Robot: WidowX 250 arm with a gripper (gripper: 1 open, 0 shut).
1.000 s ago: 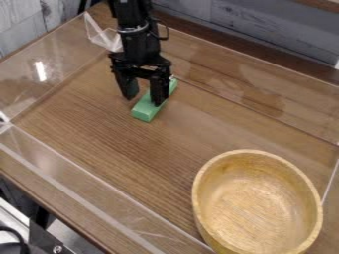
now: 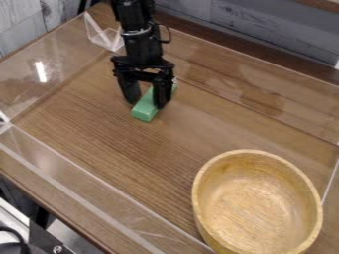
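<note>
A black gripper (image 2: pixel 143 79) comes down from the top centre of the camera view over a small green object (image 2: pixel 149 109) on the wooden table (image 2: pixel 106 159). The gripper is open, its dark fingers around the upper part of the green object, which is partly hidden behind them. Whether they touch it cannot be told.
A large yellow tray or basin (image 2: pixel 257 203) sits at the lower right. The middle and left of the table are clear. A pale edge of the work area runs along the top right, with darker space beyond the table at the corners.
The gripper has shifted slightly over the green object. The green object looks nearly in the same place.
</note>
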